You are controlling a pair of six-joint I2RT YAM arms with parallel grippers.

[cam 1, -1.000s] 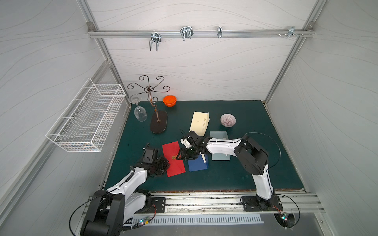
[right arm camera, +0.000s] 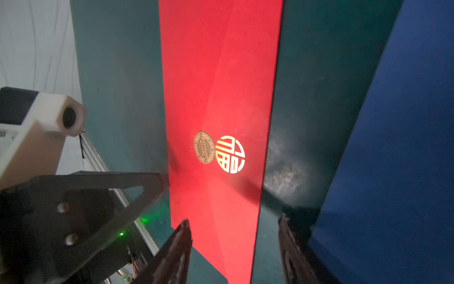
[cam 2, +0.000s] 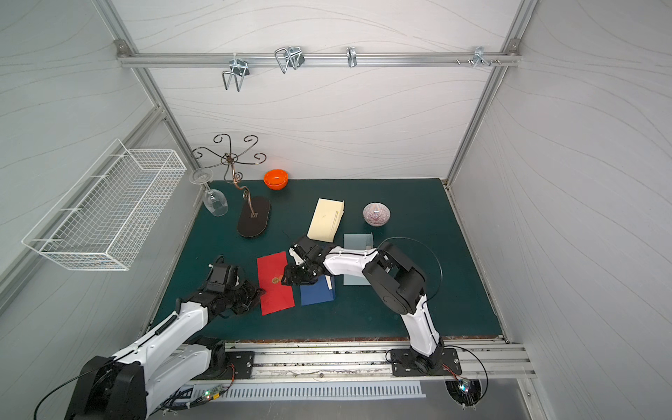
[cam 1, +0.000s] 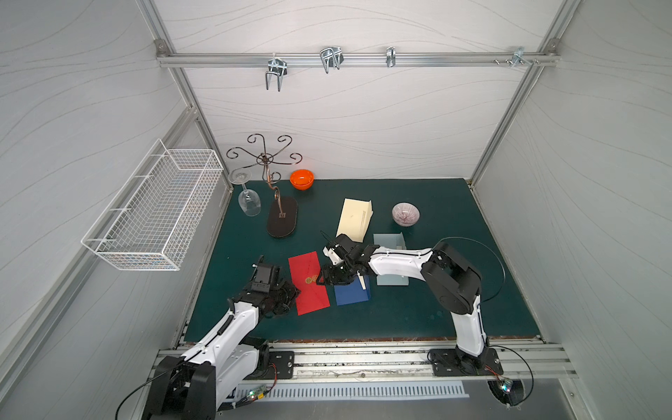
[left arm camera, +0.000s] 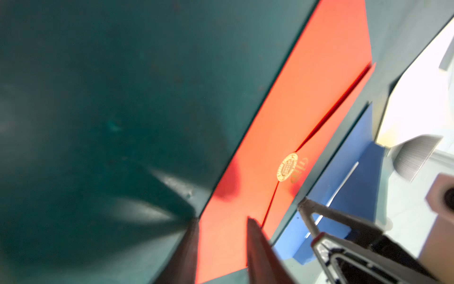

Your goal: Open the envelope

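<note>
A red envelope [cam 1: 303, 264] lies flat on the green table between my two arms. Its round gold seal [right arm camera: 203, 147] sits across the flap edge, beside a gold emblem [right arm camera: 230, 154]. In the left wrist view a dark gap runs along the flap [left arm camera: 337, 111] towards its far end. My left gripper is partly open at the envelope's left edge; nothing is visibly gripped. Over the right edge, my right gripper stands open, with bare fingers [right arm camera: 179, 241] apart. Whether either touches the paper cannot be told.
Just right lies a blue envelope [cam 1: 352, 295], partly under the right arm. A cream envelope [cam 1: 355, 218], a pale blue one [cam 1: 392, 280] and a glass bowl [cam 1: 405, 214] are farther off. The table's front strip is free.
The left gripper has edged slightly left. The red envelope has not visibly moved.
</note>
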